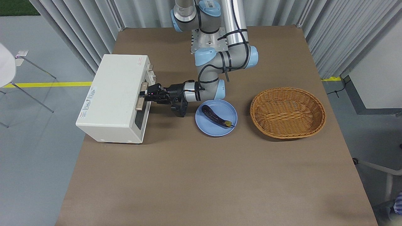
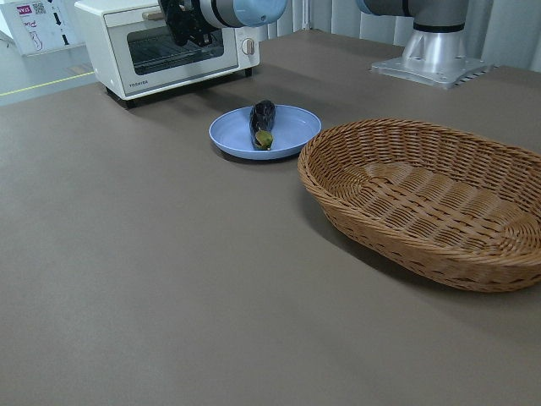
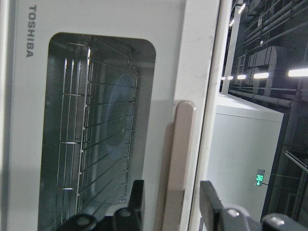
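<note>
A white toaster oven [image 1: 109,94] stands on the left of the table, its glass door upright and closed with a wooden handle [image 3: 178,159]. My gripper is at that handle, fingers open on either side of it in the wrist view; whether they touch it I cannot tell. Through the glass a wire rack [image 3: 96,134] shows. A dark eggplant [image 1: 213,115] lies on a blue plate [image 1: 205,126], below and right of the gripper in the front view.
A wicker basket [image 1: 287,113] stands right of the plate. The front part of the brown table [image 1: 214,177] is clear. The arm's base is at the back.
</note>
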